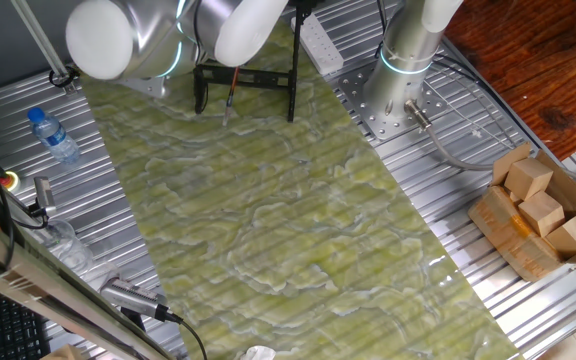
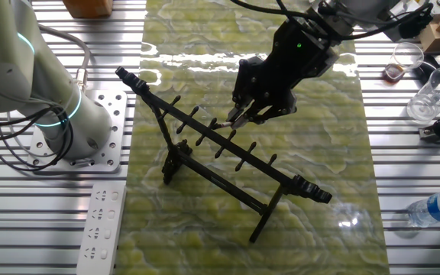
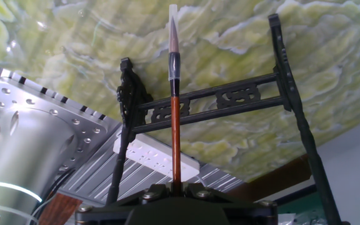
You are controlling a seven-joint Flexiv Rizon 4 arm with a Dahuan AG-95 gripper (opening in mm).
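A black brush rack (image 2: 224,145) with a row of short pegs along its top bar stands on the green marbled mat. In the wrist view, a brown-handled brush (image 3: 175,140) extends straight out from my gripper, its tip inside a clear cover. My gripper (image 2: 239,121) is shut on the upper end of the brush, close beside the middle of the pegged bar. Seen from exterior view 1, the brush (image 1: 231,97) points down in front of the rack's lower crosspiece (image 1: 258,76), while the arm hides the gripper. Whether the brush's end touches a peg I cannot tell.
A white power strip (image 2: 101,228) and my arm's base (image 2: 98,130) lie beyond the mat's edge near the rack. A water bottle (image 1: 54,136) stands on the opposite side. A cardboard box (image 1: 518,235) holds wooden blocks. Much of the mat (image 1: 288,230) is clear.
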